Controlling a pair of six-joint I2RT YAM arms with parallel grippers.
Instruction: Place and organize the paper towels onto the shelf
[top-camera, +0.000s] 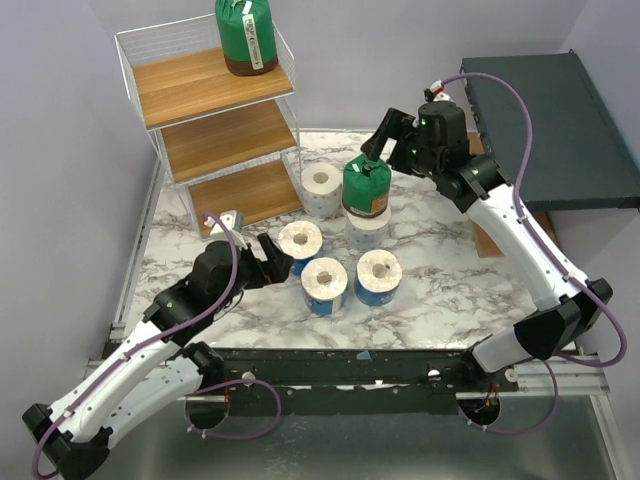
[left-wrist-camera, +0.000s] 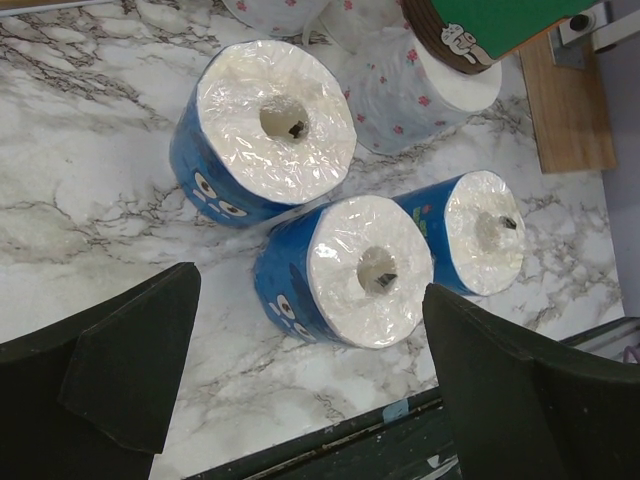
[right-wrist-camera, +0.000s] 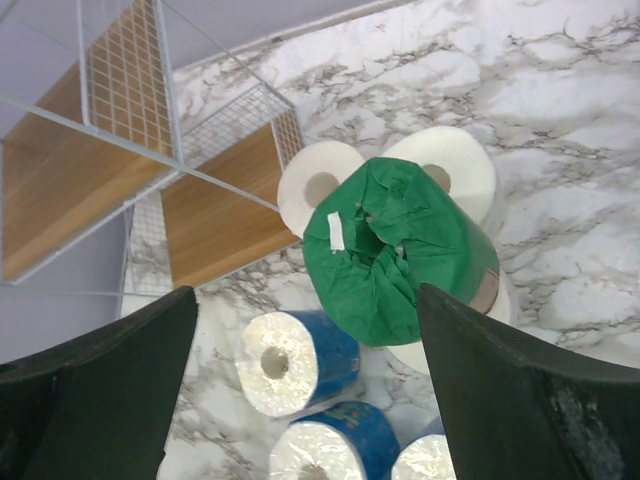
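Note:
A green-wrapped paper towel pack (top-camera: 366, 186) rests on top of a white roll (top-camera: 367, 230) right of the shelf. My right gripper (top-camera: 383, 148) hovers just above and behind this pack; in the right wrist view its fingers (right-wrist-camera: 510, 390) stand wide apart with nothing gripped. Beside the blue-wrapped rolls, my left gripper (top-camera: 275, 262) is open and empty, its fingers (left-wrist-camera: 130, 355) framing the near blue roll (left-wrist-camera: 345, 272) in the left wrist view. The wooden three-tier shelf (top-camera: 190, 83) carries another green pack (top-camera: 246, 38) on its top tier; the two lower tiers look bare.
A white flowered roll (top-camera: 321, 190) stands against the shelf's right side. Two more blue-wrapped rolls (top-camera: 300, 241) (top-camera: 378, 272) stand in front. A dark raised panel (top-camera: 555, 130) is at the right. Marble tabletop (top-camera: 460, 300) is free at front right.

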